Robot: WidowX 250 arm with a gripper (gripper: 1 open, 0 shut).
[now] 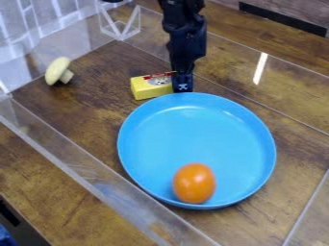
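My black gripper [183, 73] reaches down from the top centre to a yellow box [152, 88] with red markings, at its right end just behind the blue plate. The fingertips are dark and partly merge with the box's end; the detail of their spacing is hard to make out. A large blue plate [154, 144] fills the lower middle, holding an orange round object [194, 183] near its front.
A pale mushroom-like object [60, 70] lies at the upper left. Clear plastic walls run along the left side. The wooden table [270, 86] is bare at the right and upper right.
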